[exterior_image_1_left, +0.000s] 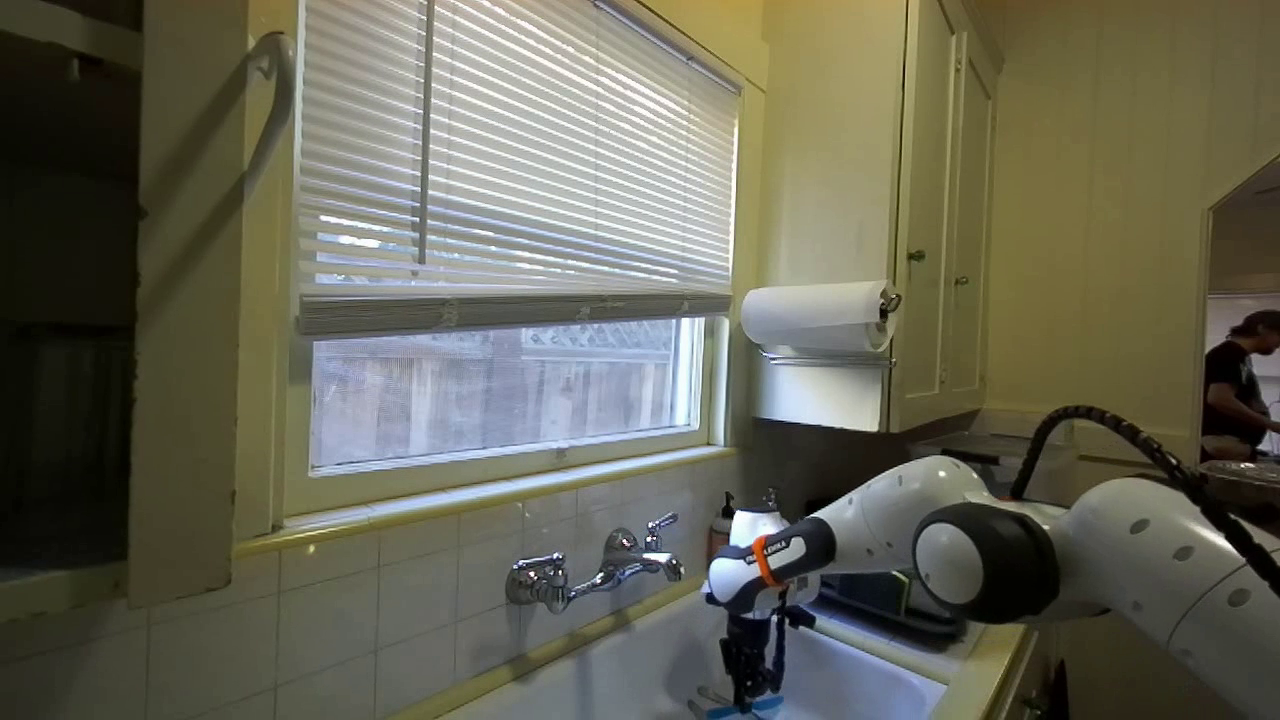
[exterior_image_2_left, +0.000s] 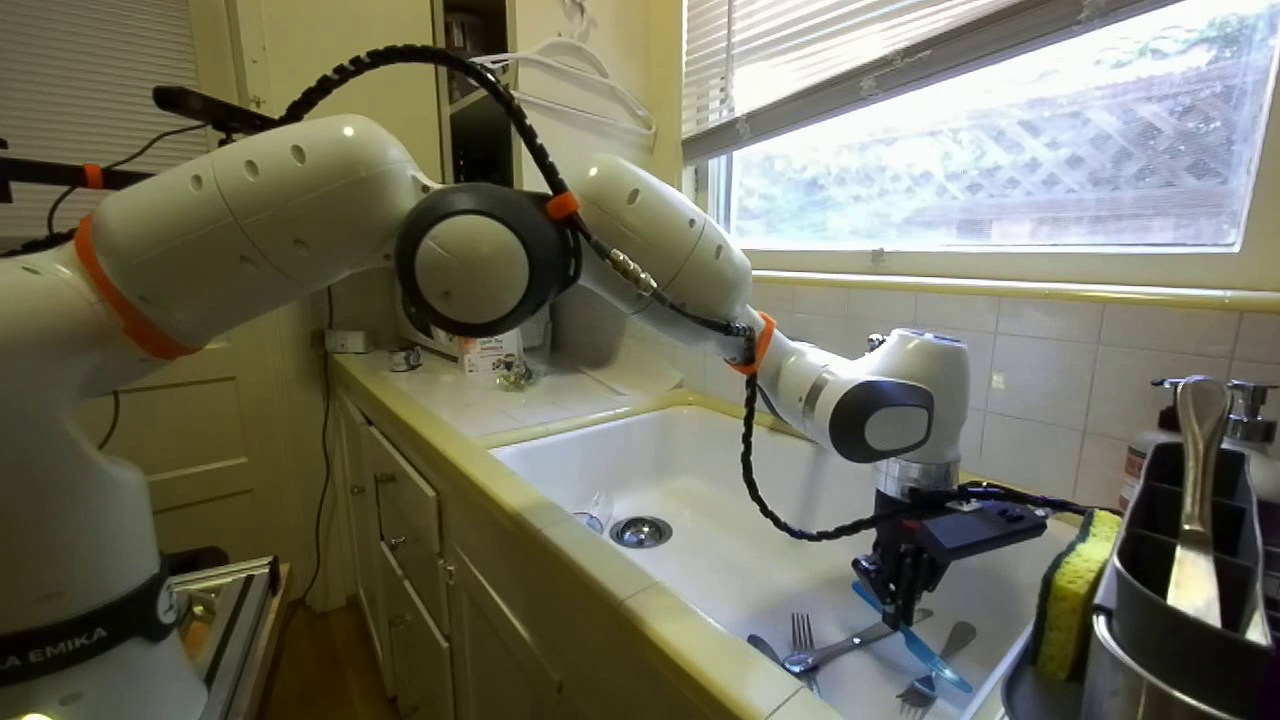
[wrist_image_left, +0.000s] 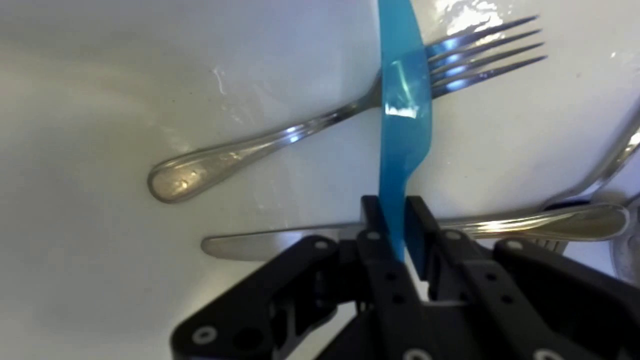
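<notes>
A translucent blue plastic knife (wrist_image_left: 408, 114) is pinched between the black fingers of my gripper, which is shut on it. In the wrist view the blade stretches up past the fingertips and crosses in front of a metal fork (wrist_image_left: 270, 138). A metal knife (wrist_image_left: 534, 223) passes behind the fingers. Seen from exterior view 2, the gripper (exterior_image_2_left: 894, 600) points down over the near right part of the sink, with the blue knife (exterior_image_2_left: 924, 654) around its tips. How high the blue knife is above the sink floor I cannot tell.
More cutlery lies in the white sink (exterior_image_2_left: 720, 480), including a fork (exterior_image_2_left: 801, 636). The drain (exterior_image_2_left: 641, 532) and a clear cup-like item (exterior_image_2_left: 594, 510) are at the far end. A grey caddy (exterior_image_2_left: 1182, 576) and a yellow sponge (exterior_image_2_left: 1076, 594) stand close on the right.
</notes>
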